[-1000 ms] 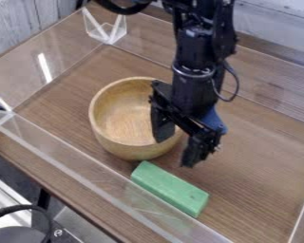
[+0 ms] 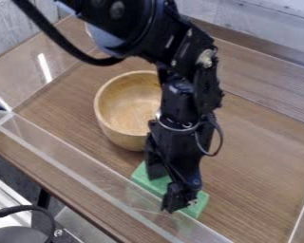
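Observation:
A black robot arm reaches down from the top of the camera view to its gripper [image 2: 167, 180], which is low over a green block [image 2: 189, 203] near the front of the wooden tabletop. The block is partly covered by the fingers; whether they hold it cannot be told. A tan bowl [image 2: 119, 109] sits behind and left of the gripper, partly hidden by the arm.
A clear panel [image 2: 66, 159] runs along the front left edge. Bare wood [image 2: 256, 152] is free at the right. A white slatted wall stands at the back.
The arm has moved down and toward the front, from beside the bowl onto the green block, now covering much of it.

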